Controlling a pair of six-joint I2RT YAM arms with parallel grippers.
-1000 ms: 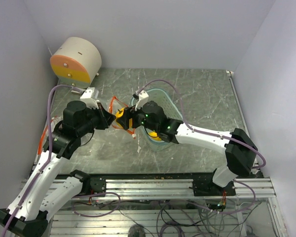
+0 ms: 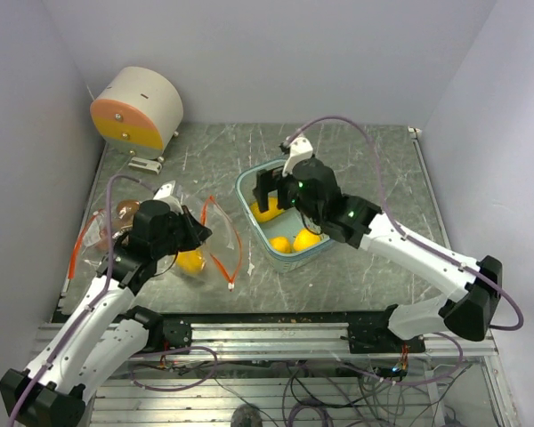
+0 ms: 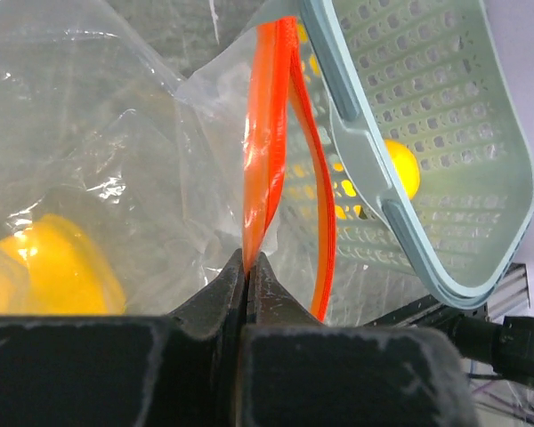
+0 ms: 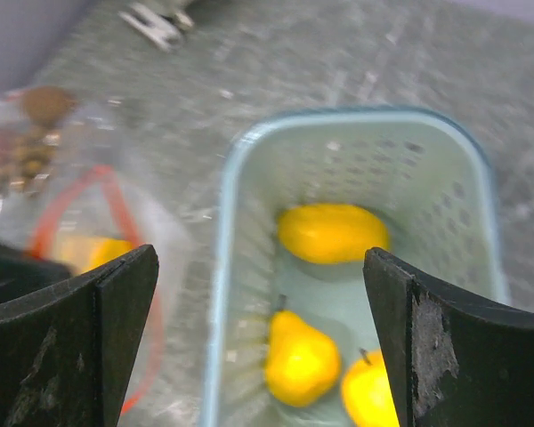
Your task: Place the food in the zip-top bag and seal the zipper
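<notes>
The clear zip top bag [image 3: 107, 160] with orange zipper edges lies left of the basket, yellow food [image 3: 62, 267] inside it. My left gripper is shut on the bag's zipper edge. My right gripper is open above the pale green basket [image 2: 246, 233], with nothing between its fingers. In the right wrist view, a yellow oblong item [image 4: 332, 233], a yellow pear [image 4: 300, 360] and another yellow item [image 4: 368, 396] lie in the basket.
A cream drum-shaped object [image 2: 138, 111] stands at the back left. Grey counter [image 2: 369, 156] is clear to the right and behind the basket. Walls bound the sides and back.
My right gripper has moved right, away from the bag's mouth to over the basket; the yellow food it had at the mouth now lies in the bag. My left gripper has shifted slightly.
</notes>
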